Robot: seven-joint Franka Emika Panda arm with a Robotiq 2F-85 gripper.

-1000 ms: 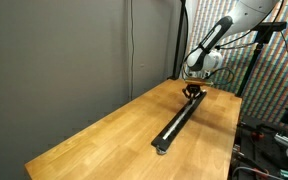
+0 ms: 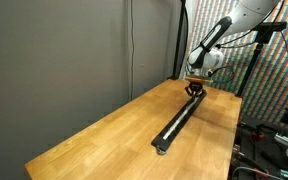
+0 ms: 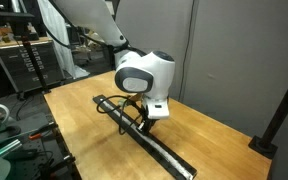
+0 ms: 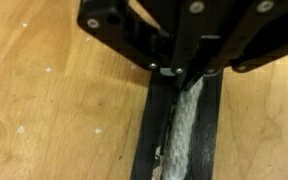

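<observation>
A long black strip point(image 2: 181, 120) lies on the wooden table, with a pale, fibrous white band point(image 4: 184, 130) along its middle. My gripper is down on this strip in the wrist view, its fingers closed where the white band begins. Whatever is pinched between the fingertips is too dark and small to make out. From the side, the gripper point(image 2: 192, 93) stands near the strip's far end. In the opposite view, the white arm hides part of the strip behind my gripper point(image 3: 144, 127).
Bare wooden table point(image 2: 94, 135) spreads widely to the left of the strip. A dark cable point(image 3: 117, 103) loops around the arm near the gripper. Dark equipment point(image 2: 274, 150) stands off the table's right side.
The arm has shifted very slightly at the far end of the strip. The strip itself lies in the same place.
</observation>
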